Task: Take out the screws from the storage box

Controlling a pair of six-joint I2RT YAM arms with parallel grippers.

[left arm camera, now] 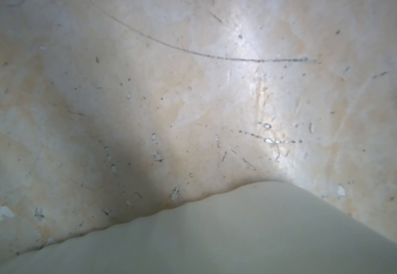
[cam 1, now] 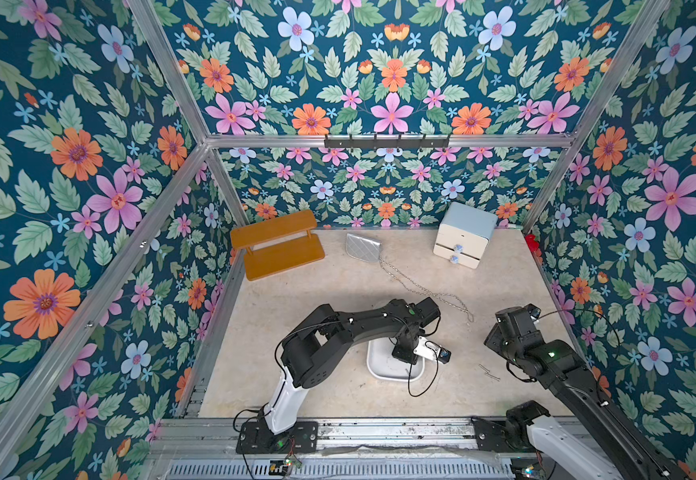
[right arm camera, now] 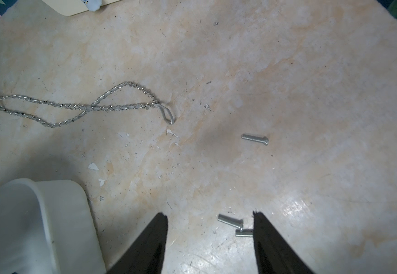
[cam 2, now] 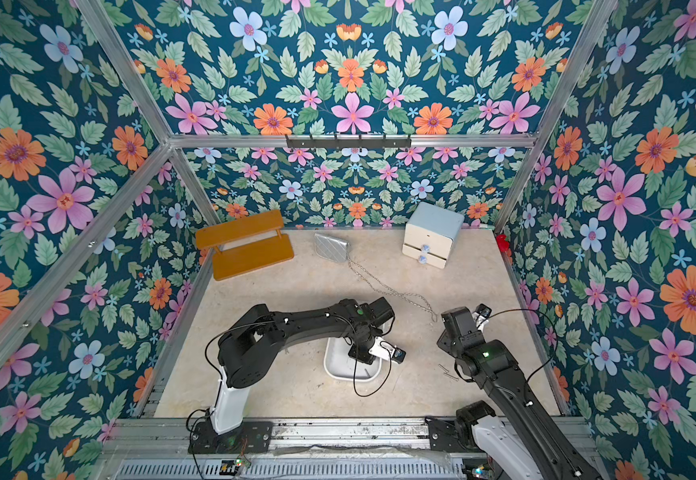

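The white storage box (cam 1: 371, 369) stands at the front middle of the table, partly hidden under my left arm. My left gripper (cam 1: 405, 353) is at the box's right side, shut, down inside behind its wall. The pale box surface (left arm camera: 253, 228) fills the bottom of the left wrist view and hides the fingertips. My right gripper is open above the table, right of the box, with nothing held. Below it lie two screws close together, an upper screw (right arm camera: 230, 222) and a lower screw (right arm camera: 244, 233) partly behind the right finger. A third screw (right arm camera: 254, 138) lies farther back, alone.
A silver bag (cam 1: 362, 248) with a long chain (cam 1: 428, 293) lies at the back, the chain reaching toward my right gripper. A small drawer cabinet (cam 1: 464, 233) stands back right, a brown wooden rack (cam 1: 283, 256) back left. The left side of the table is clear.
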